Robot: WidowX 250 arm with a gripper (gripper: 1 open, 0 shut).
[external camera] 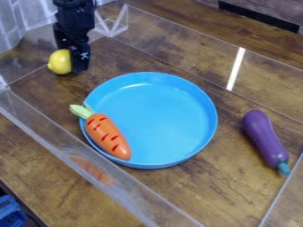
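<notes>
A small yellow object (59, 62) lies on the wooden table near the back left, inside the clear-walled enclosure. My dark gripper (73, 53) is low just at its right side, its fingers partly over it; whether they touch it or how far they stand apart is hard to tell.
A blue plate (160, 124) fills the middle, with a toy carrot (106, 133) on its left rim. A purple eggplant (263, 137) lies at the right. Clear walls edge the left and front. Bare table lies behind the plate.
</notes>
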